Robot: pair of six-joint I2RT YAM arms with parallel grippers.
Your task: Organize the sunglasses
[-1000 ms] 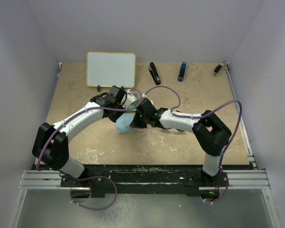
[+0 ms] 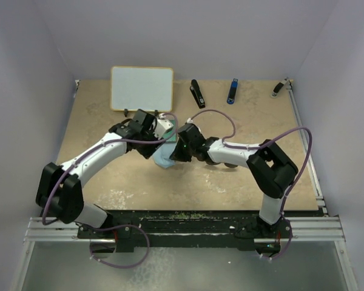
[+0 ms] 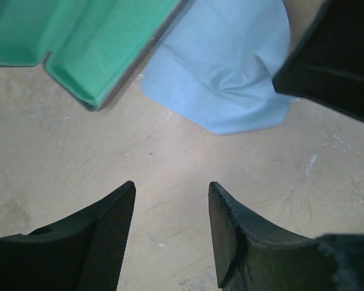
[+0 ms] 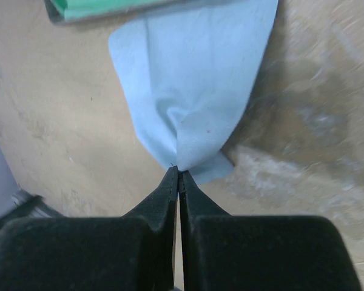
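A light blue cloth [image 2: 163, 156] lies on the table beside a green open case [image 3: 103, 54]. My right gripper is shut at the crumpled edge of the cloth; whether fabric is pinched between its fingertips is unclear. My left gripper stands open above bare table, left of the cloth, with nothing between its fingers. Sunglasses [image 2: 230, 164] lie to the right, partly hidden under the right arm in the top view.
A white board [image 2: 141, 88] stands at the back left. Dark slim objects [image 2: 196, 94] and a blue one [image 2: 232, 91] lie at the back. The front and left of the table are clear.
My left arm has drawn back toward the front left, away from the cloth. My right gripper has shifted slightly, and the cloth with it has changed shape a little.
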